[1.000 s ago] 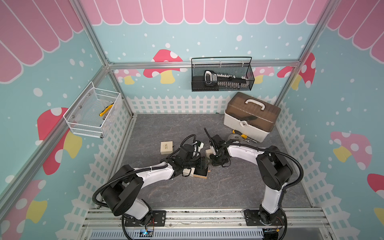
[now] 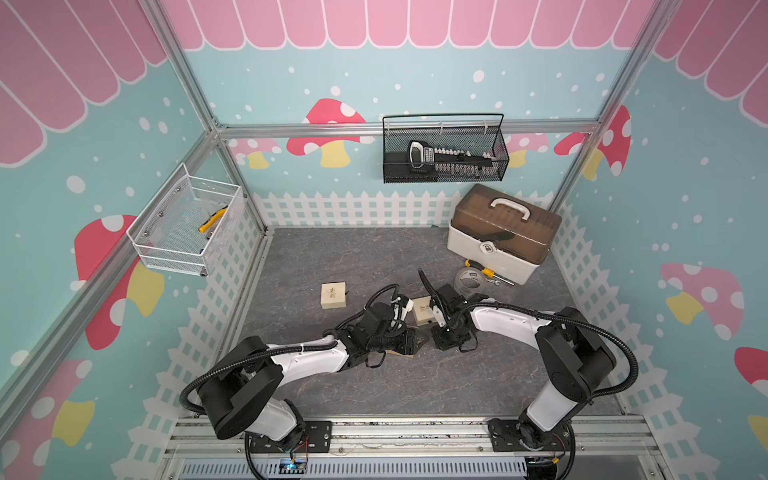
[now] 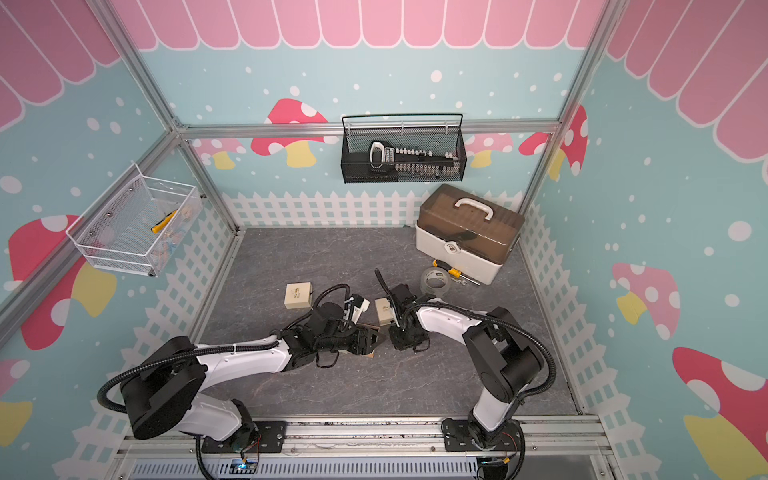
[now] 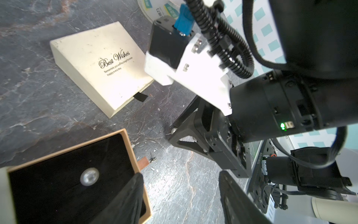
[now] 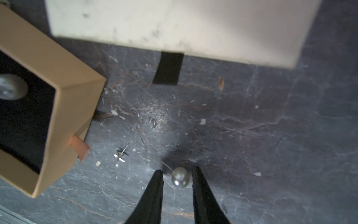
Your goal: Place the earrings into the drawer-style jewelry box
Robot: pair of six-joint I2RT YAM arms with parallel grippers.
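Note:
The open drawer of a jewelry box (image 4: 44,190) has a black lining with a pearl earring (image 4: 89,176) lying in it. A second pearl earring (image 5: 180,177) lies on the floor outside, between the fingertips of my right gripper, which stands open. A small silver piece (image 5: 119,156) lies near the drawer's pull tab. My left gripper hangs open above the drawer's right edge and the floor beside it, with nothing visible between its fingers.
A closed "Best Wishes" box (image 4: 97,67) sits behind the drawer; another cream box (image 2: 333,295) is at the left. A toolbox (image 2: 504,232), tape roll (image 2: 469,280) and screwdriver (image 2: 480,269) occupy the back right. The front right floor is clear.
Both grippers have moved toward the front of the workspace, the right arm also rightward. The left gripper now covers more of the open drawer in the top left view.

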